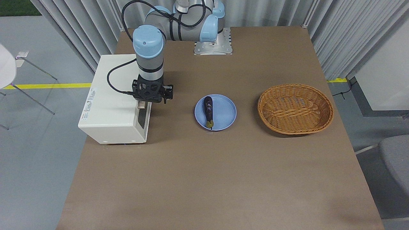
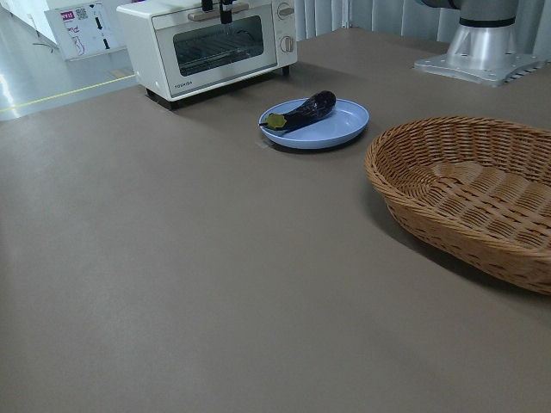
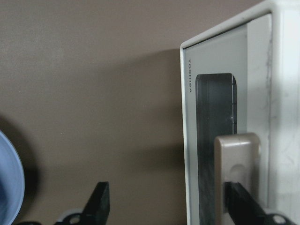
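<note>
A white Toshiba toaster oven (image 1: 109,107) stands at the left of the table, door shut in the left view. Its wooden handle (image 3: 237,159) is at lower right in the wrist view, and my gripper is open over the oven front, one finger at that handle and the other off to the left over the table. An eggplant (image 1: 208,111) lies on a blue plate (image 1: 224,113) right of the oven.
An empty wicker basket (image 1: 295,109) sits at the table's right. The front part of the table (image 1: 214,180) is clear. The robot base (image 1: 212,48) is at the back edge.
</note>
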